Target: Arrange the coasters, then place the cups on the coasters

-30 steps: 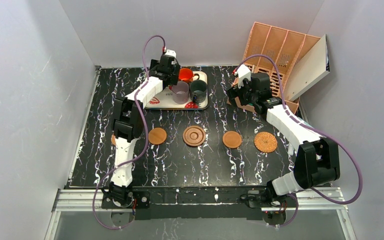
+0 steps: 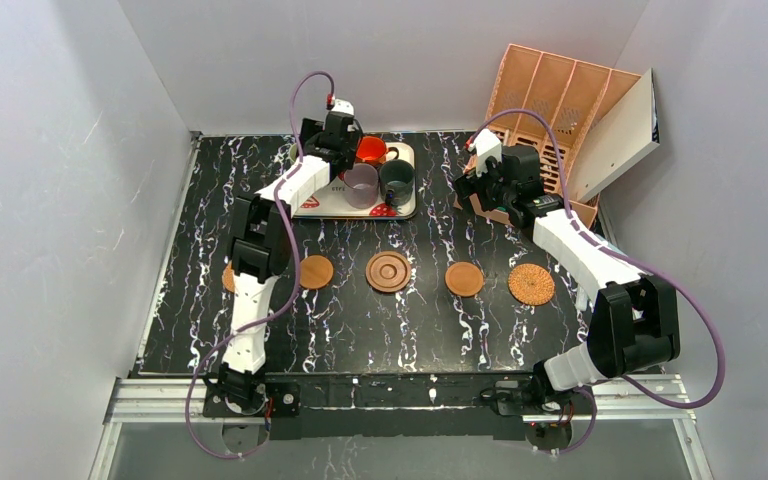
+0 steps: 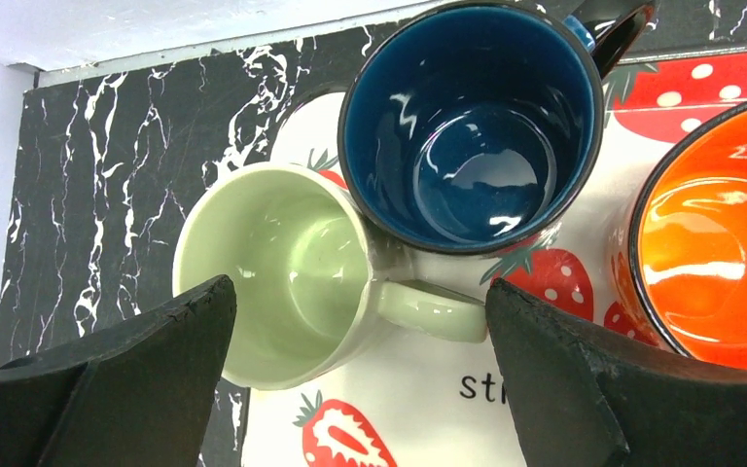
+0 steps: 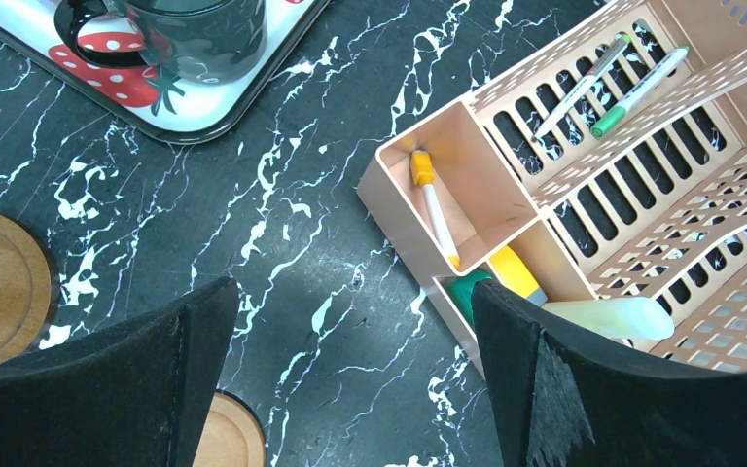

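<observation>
In the left wrist view, a pale green cup point(image 3: 292, 272) leans tilted beside a dark blue cup point(image 3: 477, 126), its handle point(image 3: 433, 311) pointing right. An orange cup point(image 3: 720, 233) stands at the right of that view. My left gripper is open, its fingers either side of the green cup and handle; nothing is clamped. The tray point(image 2: 345, 212) also bears a mauve cup point(image 2: 361, 187) and a dark green-grey cup point(image 2: 397, 182). Several round coasters lie in front, including a brown one point(image 2: 388, 271) and a woven one point(image 2: 531, 284). My right gripper hangs open and empty near the organizer.
A peach slatted organizer point(image 4: 457, 185) holding markers stands at the right, below the right gripper's side. Further coasters point(image 2: 316, 271) lie in the front row. Bare marble table point(image 2: 430, 335) spreads along the front.
The left arm has shifted very slightly right over the tray. The right arm, cups and coasters look unmoved.
</observation>
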